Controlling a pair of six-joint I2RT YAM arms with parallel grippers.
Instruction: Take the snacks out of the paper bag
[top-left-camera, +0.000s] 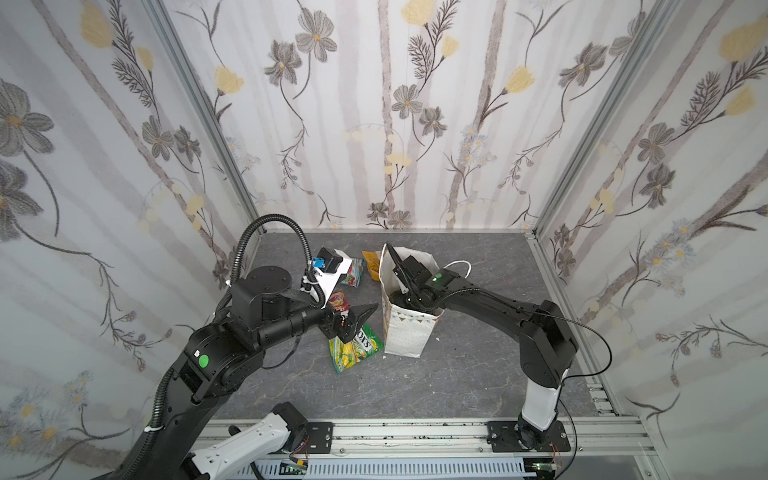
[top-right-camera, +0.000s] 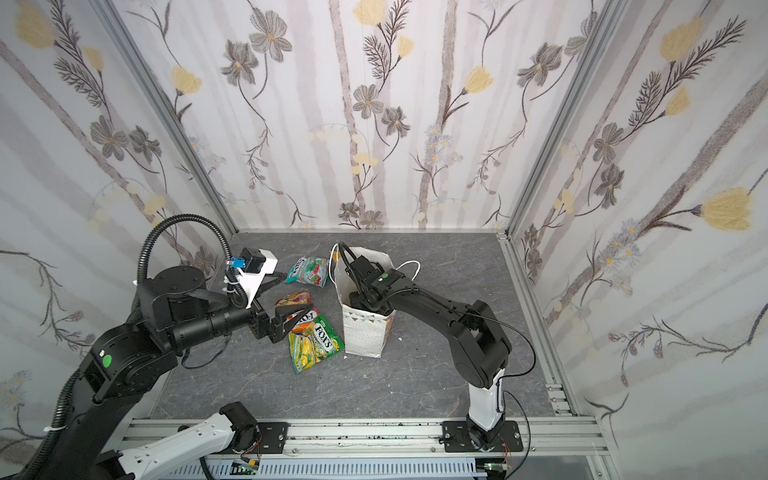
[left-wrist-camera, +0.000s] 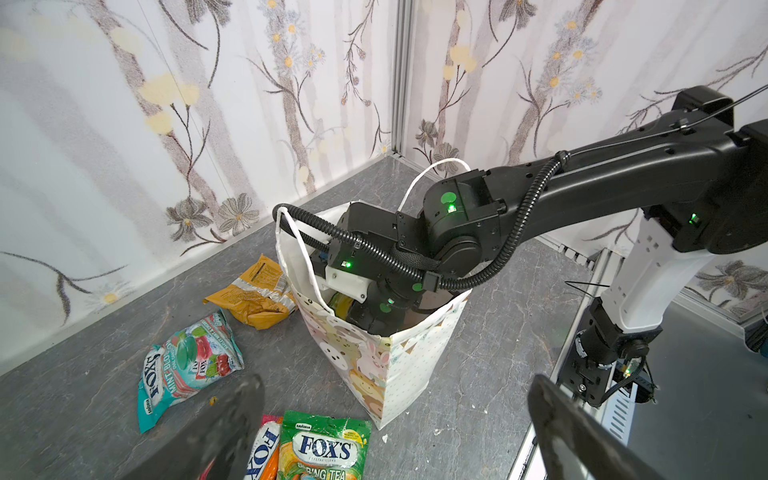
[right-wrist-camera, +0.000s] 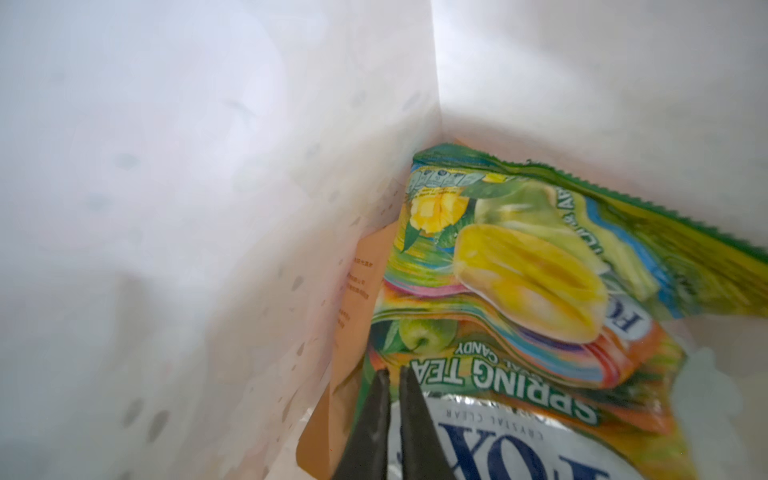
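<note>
The white paper bag (top-left-camera: 412, 336) stands upright at the table's middle. My right gripper is down inside it, shut, its fingertips at green Fox's Spring Tea packs (right-wrist-camera: 528, 272); whether anything thin is between them is unclear. Outside, left of the bag, lie a green pack (top-right-camera: 316, 344), a red-orange pack (left-wrist-camera: 264, 448), a teal mint pack (left-wrist-camera: 188, 364) and a yellow-brown pack (left-wrist-camera: 252, 292). My left gripper (top-right-camera: 286, 320) hangs open over these packs, apart from the bag.
The grey table (top-right-camera: 432, 360) is clear right of the bag and at the front. Patterned walls enclose the back and sides.
</note>
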